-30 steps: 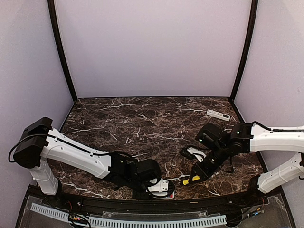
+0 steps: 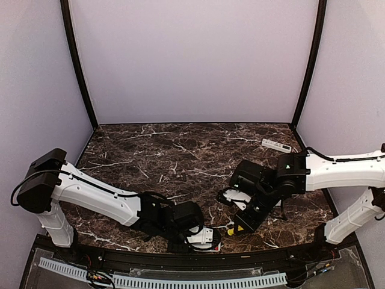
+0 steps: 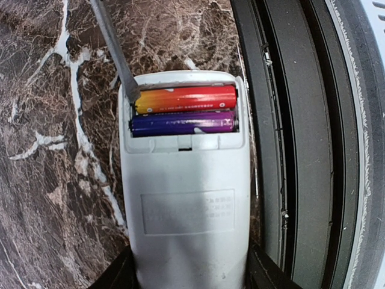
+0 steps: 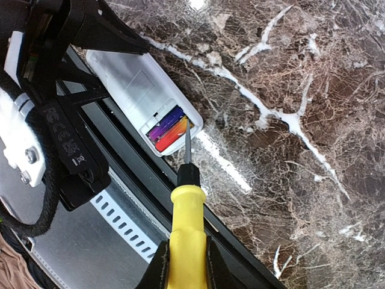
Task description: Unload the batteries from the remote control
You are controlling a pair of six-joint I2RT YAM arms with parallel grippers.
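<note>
The white remote control [image 3: 186, 180] lies back side up, its battery compartment uncovered. Inside sit an orange-red battery [image 3: 186, 99] and, beside it, a purple battery [image 3: 183, 123]. My left gripper is shut on the remote's other end, one finger along each side. A yellow-handled screwdriver [image 4: 187, 232] is in my right gripper, which is shut on the handle. The metal shaft [image 3: 114, 51] reaches to the compartment, its tip at the end of the orange-red battery. In the top view the arms hide most of the remote.
A dark rail [image 3: 264, 120] runs close along one side of the remote at the table's front edge. A white remote-like object [image 2: 276, 145] lies at the back right. Most of the marbled table [image 2: 150, 150] behind the arms is clear.
My right gripper has moved left with the screwdriver, toward the remote. The left arm has stayed where it was.
</note>
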